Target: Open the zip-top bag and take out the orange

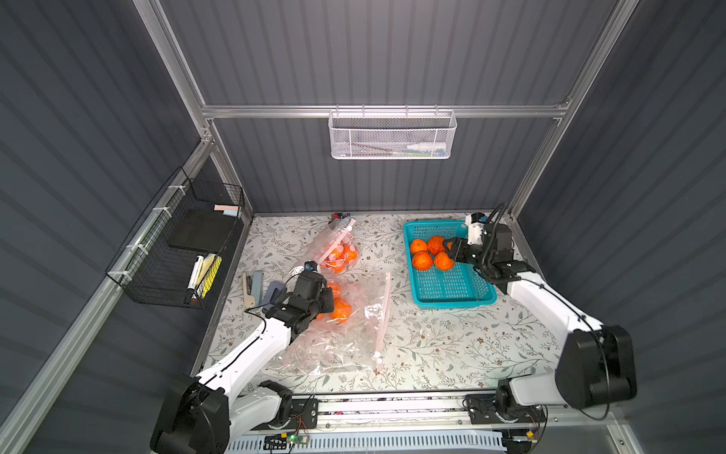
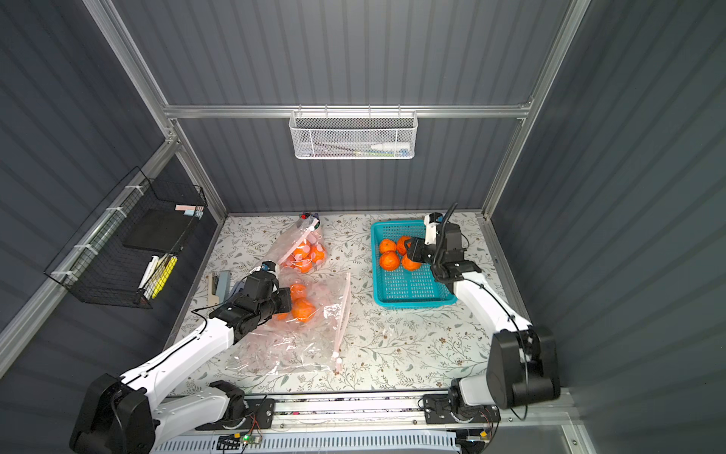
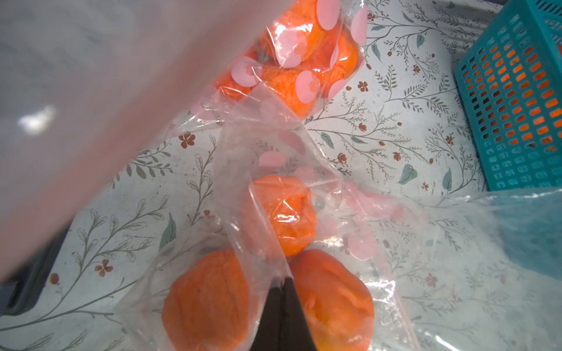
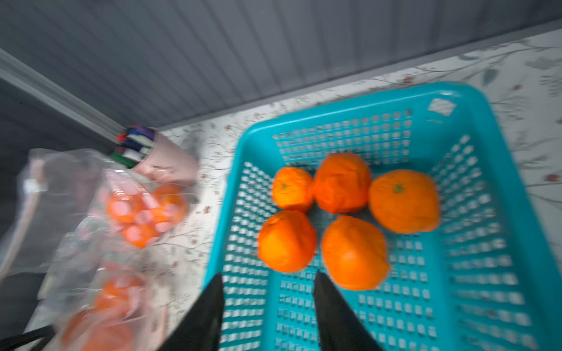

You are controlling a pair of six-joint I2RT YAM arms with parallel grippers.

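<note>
The clear zip top bag [image 1: 332, 352] lies spread on the table at left, several oranges [image 3: 336, 298] showing through its film. Its pinkish zip strip [image 1: 384, 317] runs along the right side. At the bag, my left gripper is shut; folds of film run into its fingertips between two oranges. My right gripper is above the teal basket [image 4: 234, 245], its fingers parted and empty. Several loose oranges [image 4: 288, 241] sit inside the basket, just beyond those fingertips in the right wrist view.
A second, dotted bag of oranges [image 1: 338, 257] lies behind the first, with a pink cup of pens [image 4: 169, 158] near it. Flat items [image 1: 252, 289] rest at the left. Bare table [image 1: 446, 348] extends in front of the basket.
</note>
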